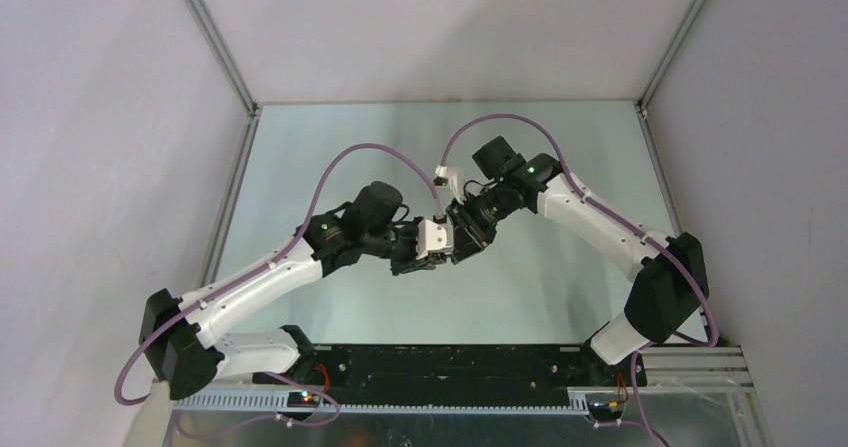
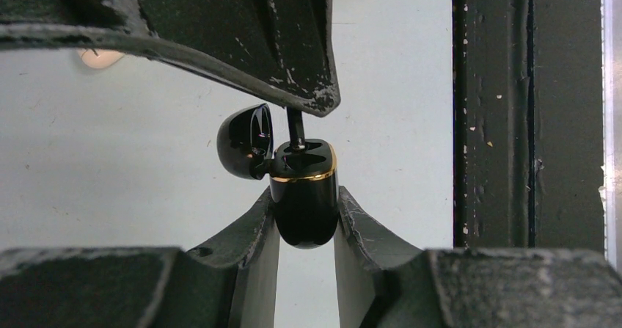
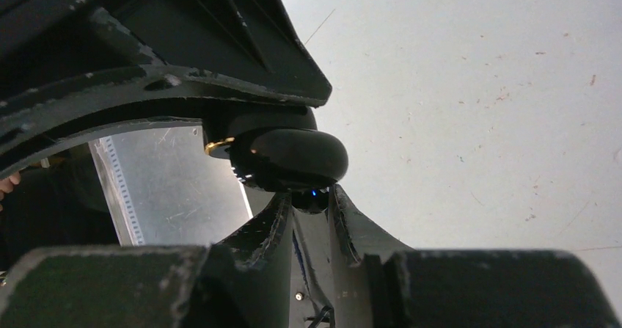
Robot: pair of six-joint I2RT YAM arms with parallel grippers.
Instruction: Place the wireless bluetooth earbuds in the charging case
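My left gripper is shut on the black, gold-rimmed charging case point(image 2: 304, 203), whose lid point(image 2: 239, 141) stands open. My right gripper is shut on a black earbud point(image 3: 311, 202), mostly hidden behind the case. In the left wrist view a thin dark stem point(image 2: 295, 128) reaches down into the case top beneath the other gripper's housing; whether it is seated cannot be told. In the top view both grippers meet over the middle of the table, hiding the small parts.
A pale object point(image 2: 99, 58) lies on the table in the left wrist view. The white table point(image 1: 330, 147) around the arms is otherwise clear, with walls at the sides and back and a dark front edge point(image 1: 450, 362).
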